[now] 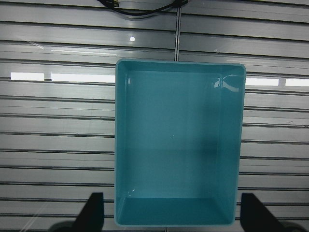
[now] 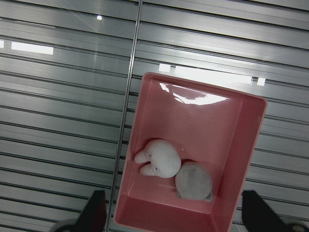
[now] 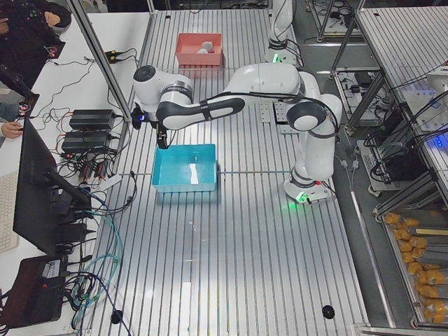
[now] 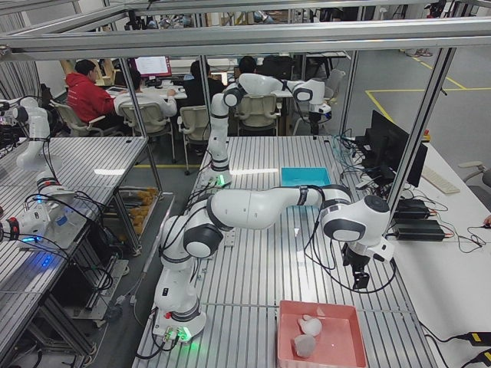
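A teal bin (image 1: 178, 130) stands empty on the slatted table, below my left gripper, whose two dark fingers show wide apart and open at the bottom of the left wrist view. A pink bin (image 2: 203, 121) holds a white bunny-eared plush (image 2: 163, 158) and a grey plush (image 2: 193, 181), lying side by side in its lower half. Above it hangs my right gripper, open, its fingers spread at the lower edge of the right wrist view, nothing between them.
The slatted metal table (image 3: 238, 266) is mostly clear around both bins. A monitor (image 3: 35, 189), black boxes and cables line one long side; a metal post (image 3: 105, 70) rises beside that edge. Cables cross near the teal bin.
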